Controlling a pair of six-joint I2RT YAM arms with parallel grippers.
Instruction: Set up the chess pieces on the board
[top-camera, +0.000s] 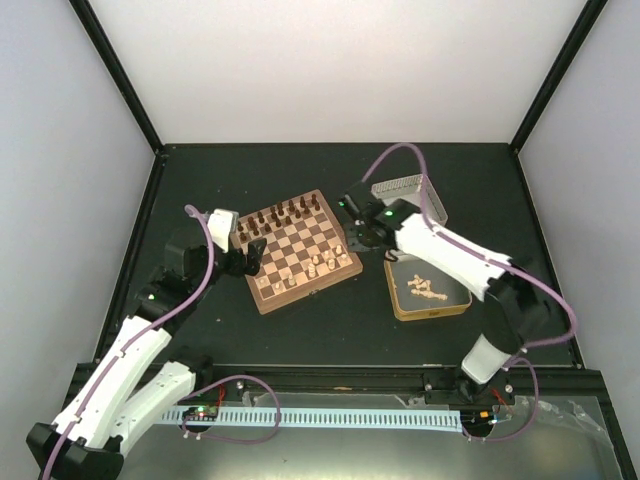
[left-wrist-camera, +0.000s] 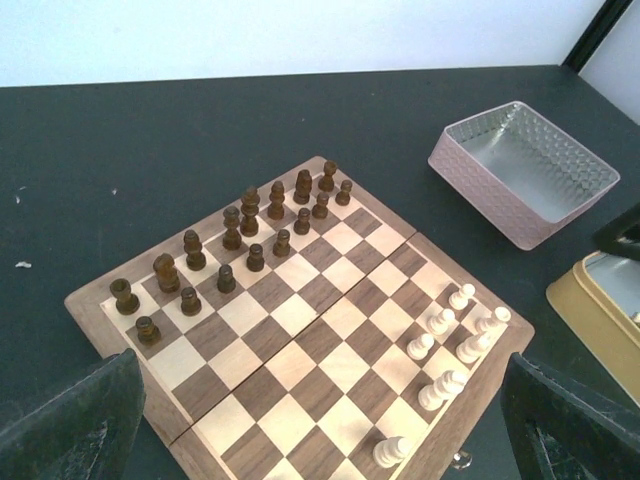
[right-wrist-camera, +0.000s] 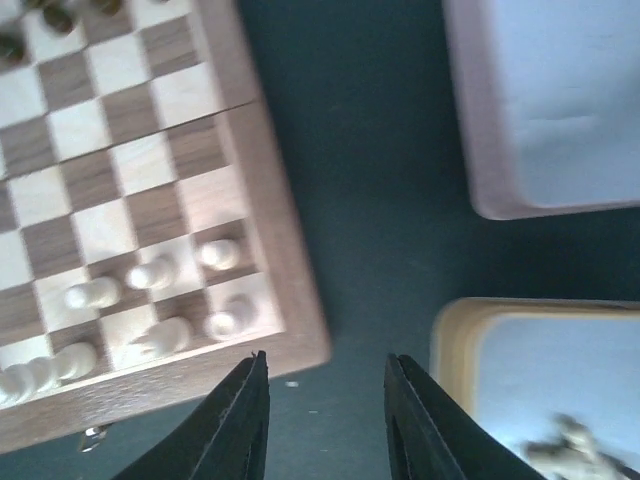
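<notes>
The wooden chessboard (top-camera: 290, 240) carries dark pieces (left-wrist-camera: 232, 227) along its far left side and several white pieces (left-wrist-camera: 445, 388) along the near right side. My left gripper (top-camera: 250, 258) is open over the board's left edge, nothing between its fingers. My right gripper is part open, above the gap between the board's right edge and the yellow tray, with nothing seen between its fingers. The yellow tray (top-camera: 428, 313) holds a small heap of white pieces (top-camera: 423, 290).
A pink-sided basket (left-wrist-camera: 480, 185) stands behind the yellow tray and looks empty. Dark table surface (top-camera: 200, 170) is clear behind and around the board.
</notes>
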